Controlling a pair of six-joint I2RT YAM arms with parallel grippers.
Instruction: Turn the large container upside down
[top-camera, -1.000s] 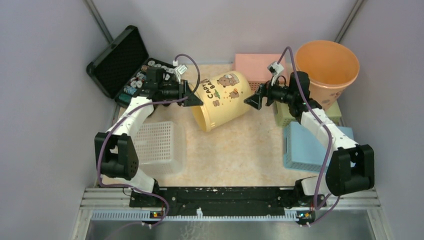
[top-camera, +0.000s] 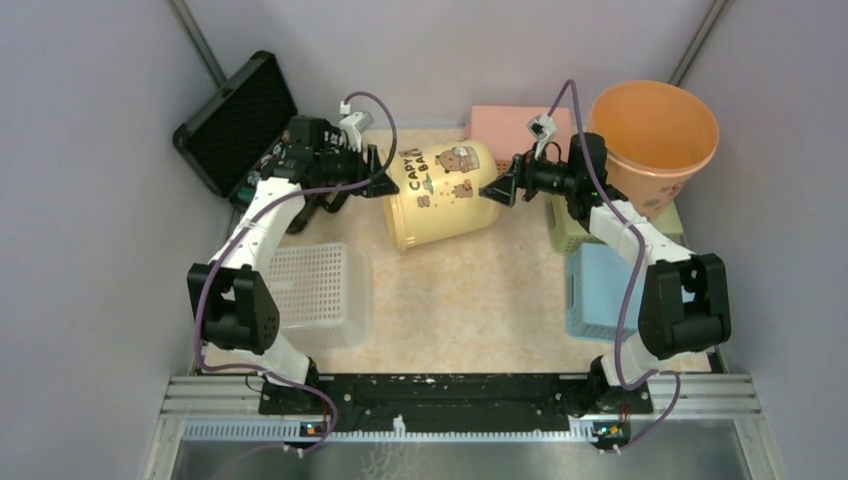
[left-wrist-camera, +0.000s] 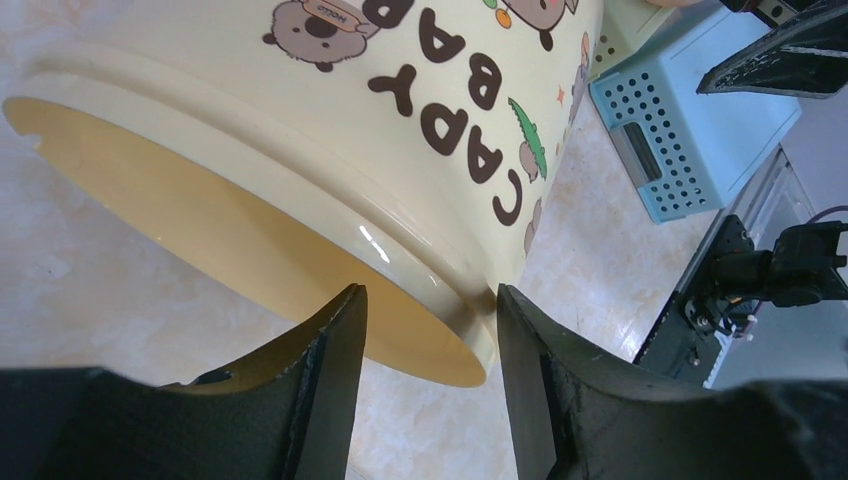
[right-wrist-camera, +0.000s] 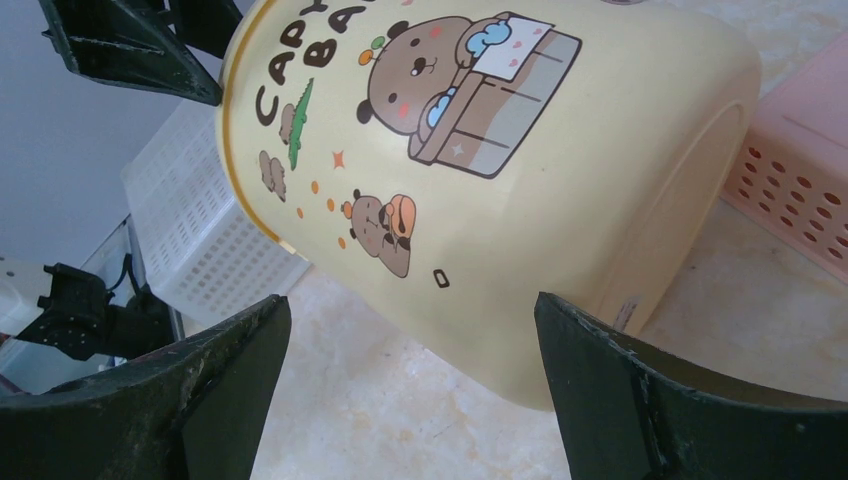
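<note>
The large cream container (top-camera: 440, 205), printed with capybaras and lettering, lies on its side in the middle of the table. Its wide open rim (left-wrist-camera: 250, 185) faces left in the top view, its base end the right. My left gripper is open, with one finger (left-wrist-camera: 335, 365) on the mouth side of the rim and the other beyond the outer wall. At the base end my right gripper stands open, with the container's lower edge (right-wrist-camera: 530, 375) reaching between its fingers. Whether either gripper touches the wall, I cannot tell.
A white perforated basket (top-camera: 310, 290) stands front left, a black case (top-camera: 240, 120) back left. At right are a blue basket (top-camera: 600, 295), a green basket (top-camera: 568, 230) and an orange bucket (top-camera: 655, 130). A pink basket (top-camera: 500, 122) sits behind. The front middle is bare.
The container has turned slightly, its mouth end shifting back and left. My left gripper has moved back and left in the top view; my right gripper has moved a little left and back.
</note>
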